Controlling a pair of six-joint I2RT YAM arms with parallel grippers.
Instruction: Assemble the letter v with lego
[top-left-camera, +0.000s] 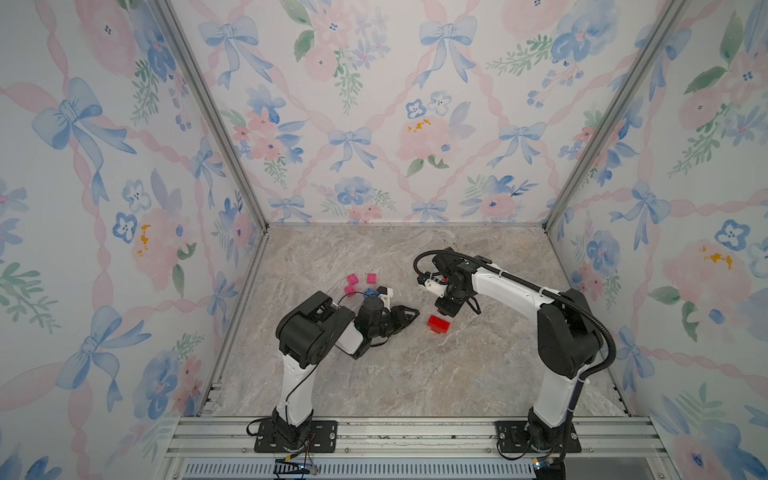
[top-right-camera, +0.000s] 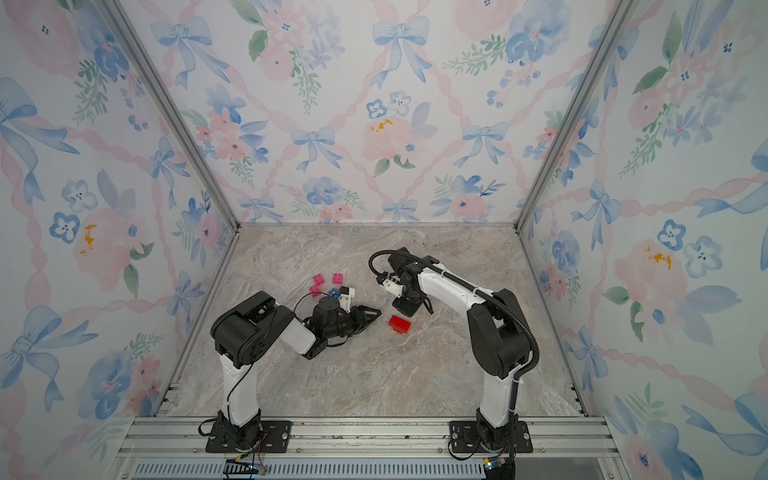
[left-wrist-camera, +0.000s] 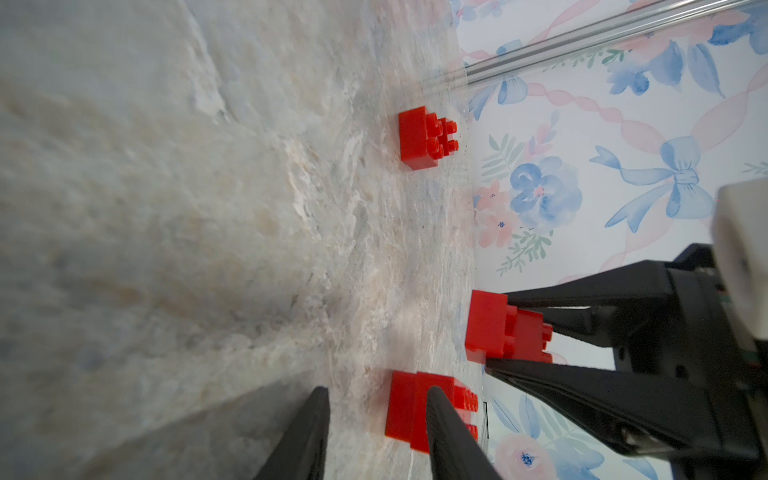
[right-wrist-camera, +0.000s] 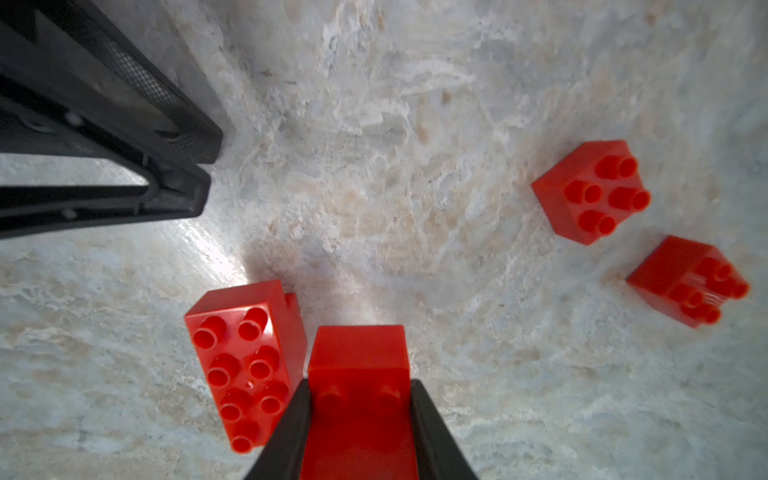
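My right gripper is shut on a red brick (right-wrist-camera: 360, 352), whose studs show between the fingers. The left wrist view shows this held brick (left-wrist-camera: 485, 324) raised off the table, seemingly with a second stepped red part. A red assembly (right-wrist-camera: 240, 360) with several studs lies beside it on the table, apparently stacked on another red part. In the top left view, a red patch (top-left-camera: 438, 323) appears by the right gripper (top-left-camera: 449, 306); held and resting pieces cannot be told apart there. My left gripper is part open and empty, the red assembly (left-wrist-camera: 424, 408) partly behind one finger.
Two loose red bricks, one nearer (right-wrist-camera: 592, 192) and one farther (right-wrist-camera: 688, 280), sit on the table. Pink bricks (top-left-camera: 371, 278) and a blue one (top-left-camera: 369, 293) lie beyond the left arm. The front of the table (top-left-camera: 448, 376) is clear.
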